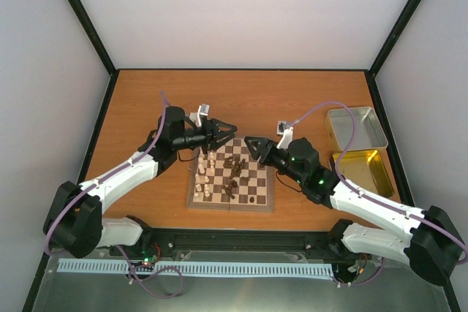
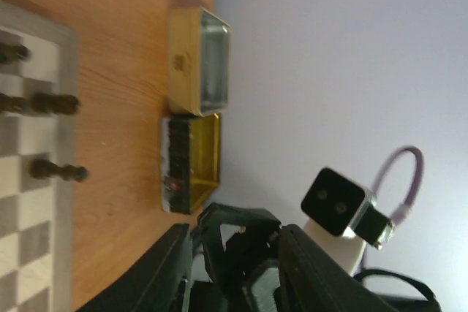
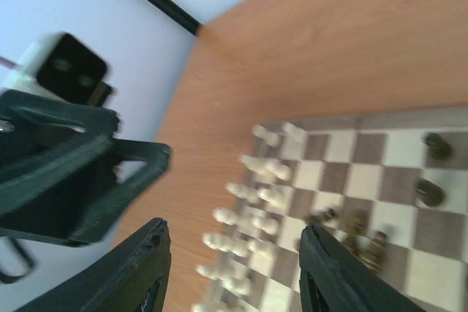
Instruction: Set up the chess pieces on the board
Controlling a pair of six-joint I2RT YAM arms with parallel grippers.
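Observation:
The chessboard (image 1: 256,195) lies mid-table. White pieces (image 1: 207,180) stand in rows on its left side; dark pieces (image 1: 234,180) are scattered over the middle and right, some seemingly lying down. My left gripper (image 1: 227,129) is over the board's back, part open, with nothing seen between its fingers. My right gripper (image 1: 252,147) is over the board's back right, part open and empty. In the right wrist view, dark pieces (image 3: 430,192) are below its fingers.
A silver tray (image 1: 358,128) and a gold tray (image 1: 360,173) sit at the table's right. The back of the table (image 1: 241,93) is clear.

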